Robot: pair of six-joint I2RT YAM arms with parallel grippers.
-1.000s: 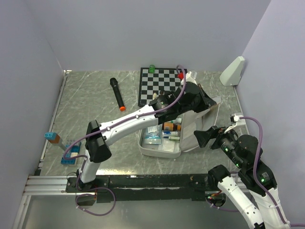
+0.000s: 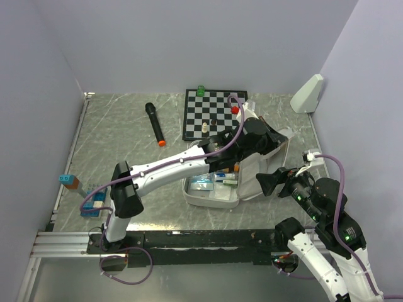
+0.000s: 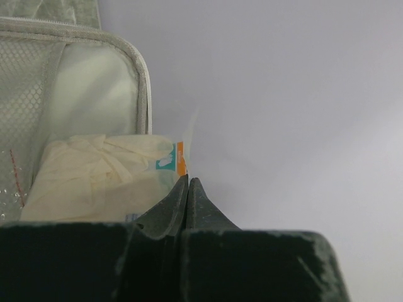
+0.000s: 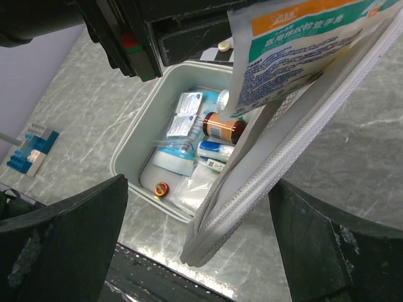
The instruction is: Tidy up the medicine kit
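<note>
The medicine kit lies open, holding a brown bottle, tubes and packets, its lid raised on the right. A glove packet with pale gloves sits in the lid's upper part, seen also as cream gloves in the left wrist view. My left gripper is shut at the packet's edge, with that thin edge pinched between its fingertips. My right gripper stands open beside the lid's lower part, whose fabric edge runs between its fingers in the right wrist view.
Behind the kit lies a chessboard with small objects. A microphone is at the back left, blue blocks at the front left, a white device at the back right. The left of the table is mostly clear.
My left arm and gripper have shifted slightly, the wrist now a little lower in the top view. The right arm has not moved.
</note>
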